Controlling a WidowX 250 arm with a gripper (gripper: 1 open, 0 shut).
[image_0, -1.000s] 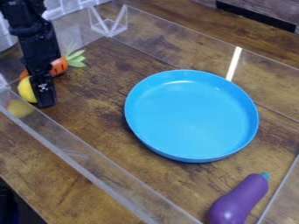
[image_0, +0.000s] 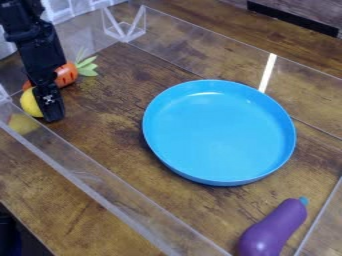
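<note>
My black gripper (image_0: 47, 90) is low at the left edge, over a yellow object (image_0: 32, 106) that it partly hides; whether its fingers are closed on it I cannot tell. An orange carrot (image_0: 68, 77) with green leaves lies just behind, touching or very near the gripper. A round blue plate (image_0: 218, 130) fills the centre right, and a purple eggplant (image_0: 271, 232) lies at the bottom right.
Clear plastic walls (image_0: 100, 190) edge the wooden work area (image_0: 120, 110). The wood between the gripper and the plate is bare.
</note>
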